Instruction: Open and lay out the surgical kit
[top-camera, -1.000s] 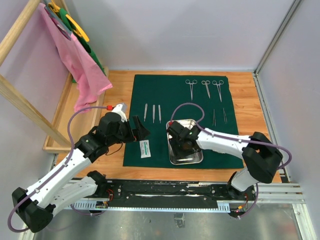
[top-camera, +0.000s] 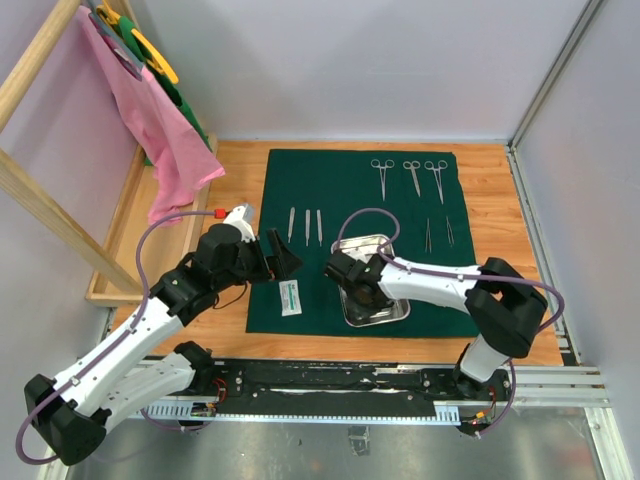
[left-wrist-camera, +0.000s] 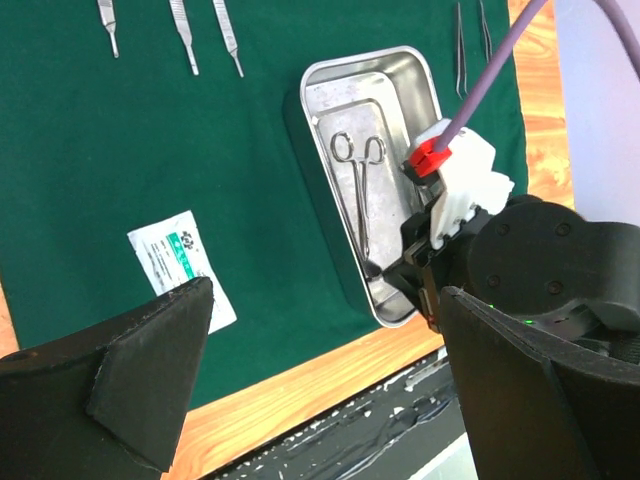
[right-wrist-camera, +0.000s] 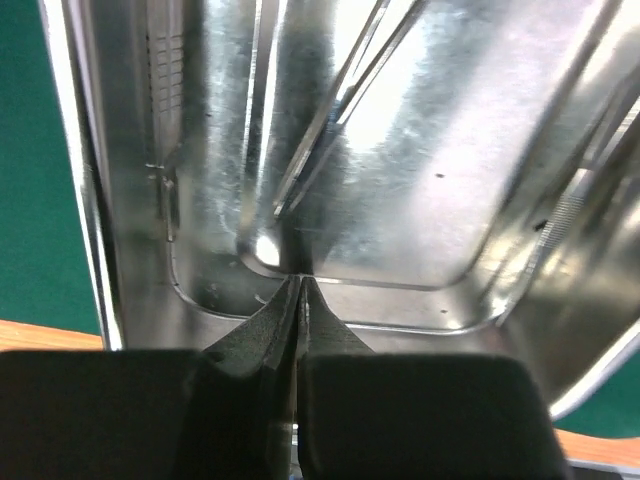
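Observation:
The metal tray (left-wrist-camera: 316, 190) stands on the green cloth, its length slanting in the left wrist view. In it lies a hemostat (left-wrist-camera: 361, 205), its rings toward the tray's far end. The right wrist view shows the hemostat's narrow tip (right-wrist-camera: 305, 170) beyond my right gripper, whose fingers meet with nothing between them, low over the tray's near end. Tweezers (right-wrist-camera: 570, 200) lie along the tray's right side, and a scalpel handle (right-wrist-camera: 166, 90) along its left wall. My left gripper (top-camera: 283, 256) hangs open and empty left of the tray.
A white packet (top-camera: 290, 297) and several scalpel handles (top-camera: 307, 226) lie left of the tray on the cloth (top-camera: 330, 180). Scissors-like instruments (top-camera: 412, 175) line the back, with tweezers (top-camera: 428, 235) at the right. A wooden rack (top-camera: 125, 225) stands left. The middle back is otherwise clear.
My right gripper has moved slightly left over the tray. Its fingers closed just short of the hemostat's tip and missed it. The left arm stays nearly still.

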